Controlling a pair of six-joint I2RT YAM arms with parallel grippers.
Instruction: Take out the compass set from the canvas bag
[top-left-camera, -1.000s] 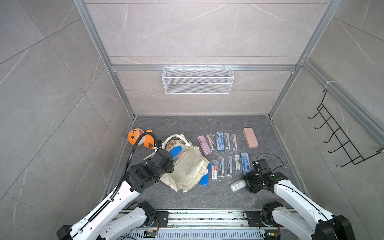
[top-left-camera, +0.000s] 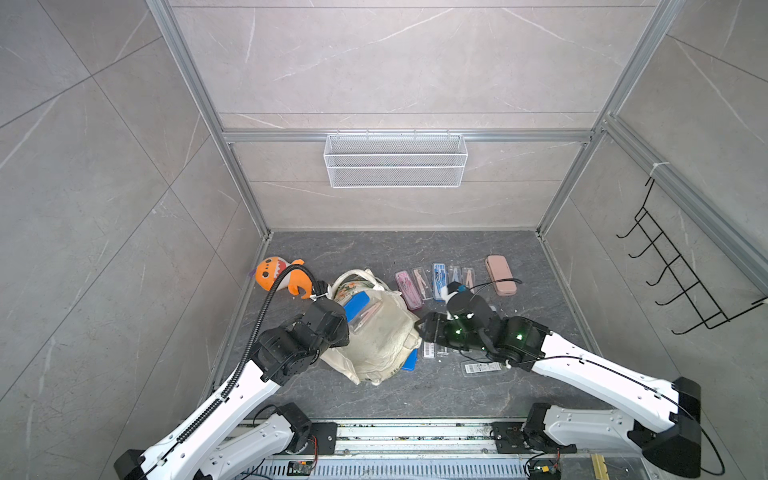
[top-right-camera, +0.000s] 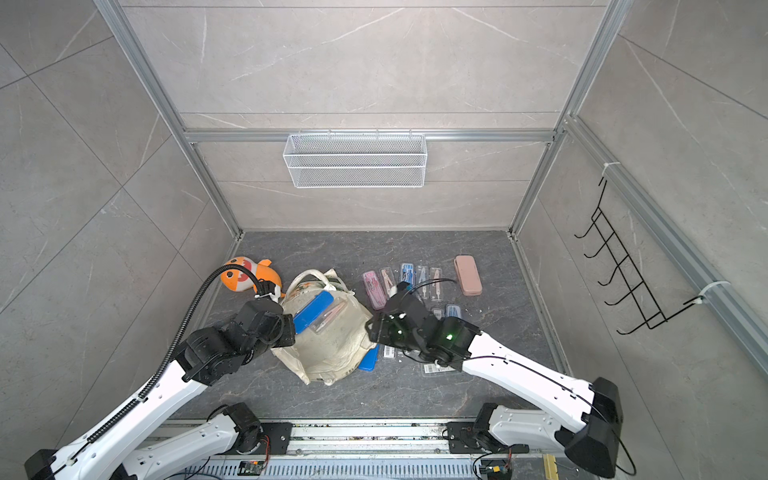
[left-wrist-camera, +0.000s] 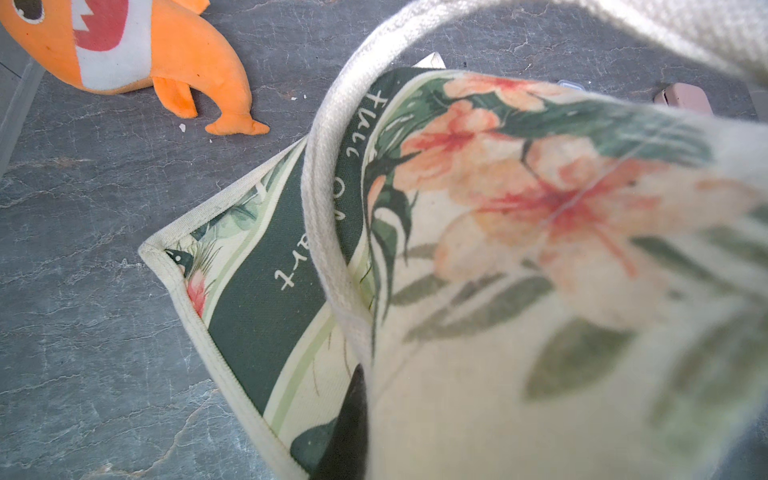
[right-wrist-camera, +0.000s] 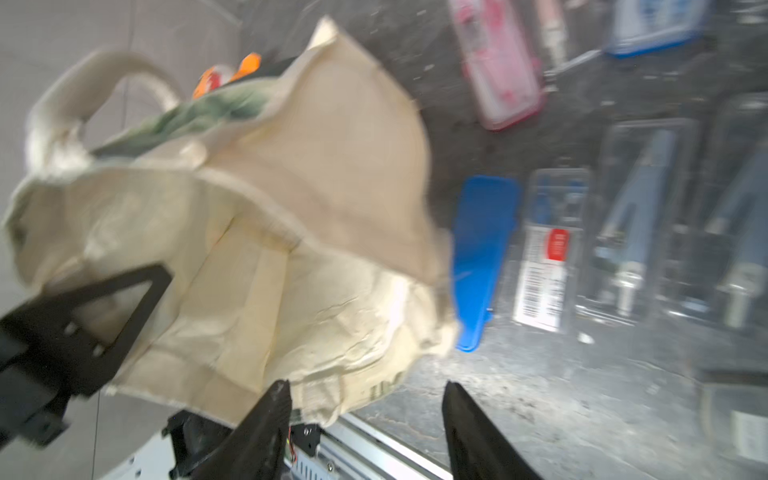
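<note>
The canvas bag (top-left-camera: 376, 344) lies open, its floral side and rope handle filling the left wrist view. My left gripper (top-left-camera: 332, 324) is shut on the bag at its left side; its fingertips are mostly hidden. A blue case (top-right-camera: 312, 312) and clear packs show in the bag's mouth in the top views. My right gripper is part open over the bag's right part, nothing between its fingers.
Several compass and stationery packs (right-wrist-camera: 636, 216) lie right of the bag, with a pink case (top-left-camera: 500, 274) behind. An orange shark toy (top-left-camera: 272, 273) sits back left. A wire basket (top-left-camera: 394, 160) hangs on the back wall.
My right arm has risen from the packs at front right and moved left to the bag. My left arm stays in place.
</note>
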